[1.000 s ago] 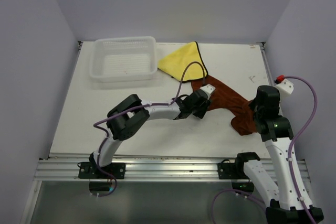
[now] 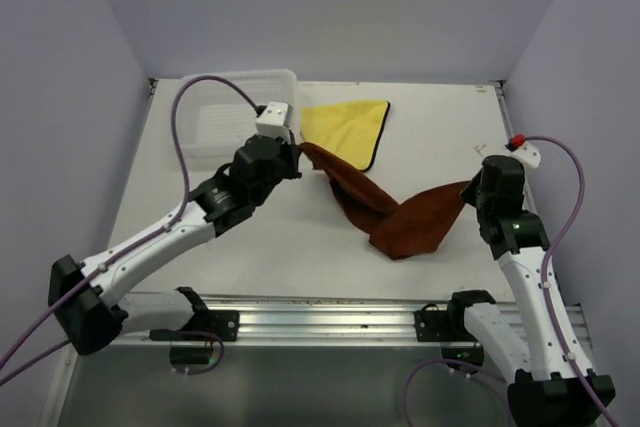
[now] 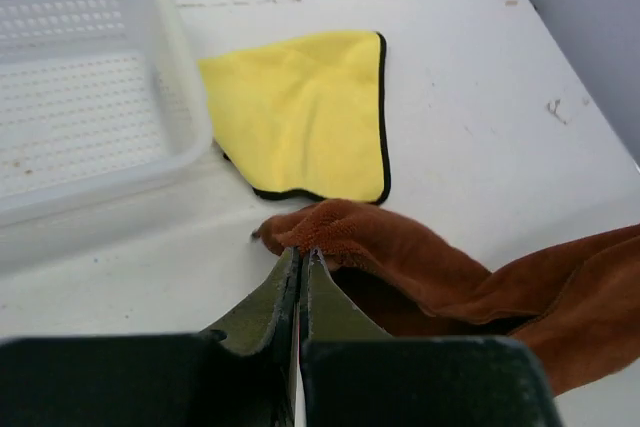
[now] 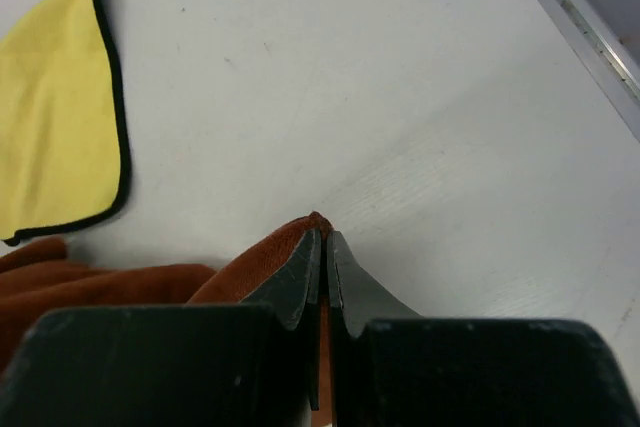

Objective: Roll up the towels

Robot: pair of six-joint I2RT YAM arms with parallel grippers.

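A crumpled brown towel (image 2: 400, 227) stretches between my grippers, its two ends raised off the white table. My left gripper, high at the towel's left end beside the white basket, is shut on a corner of it. My right gripper is shut on the other end at the table's right side. A yellow towel (image 2: 340, 127) with black edging lies flat at the back, also seen in both wrist views.
The white plastic basket (image 2: 185, 127) sits at the back left, partly behind my left arm. The table (image 2: 160, 247) is clear at front left and back right. Walls border it at back and sides.
My left gripper has risen and moved up-left, pulling the brown towel's end with it. The right gripper has shifted slightly left, and the towel now spans more leftward.
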